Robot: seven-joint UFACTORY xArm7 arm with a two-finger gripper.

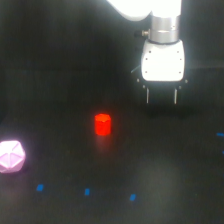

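Note:
My gripper (162,96) hangs in the upper right of the camera view, its two thin fingers pointing down and spread apart. Between them is nothing, so it stands open. Lower and to the left, a small red block (103,124) rests on the dark surface, well apart from the gripper. At the left edge lies a pink faceted ball (11,156), cut off slightly by the frame.
Blue marks dot the dark surface (110,165): one at the left (40,187), one near the middle (87,191), one farther right (132,197), and another at the right edge (220,134). Much of the surface around the red block is bare.

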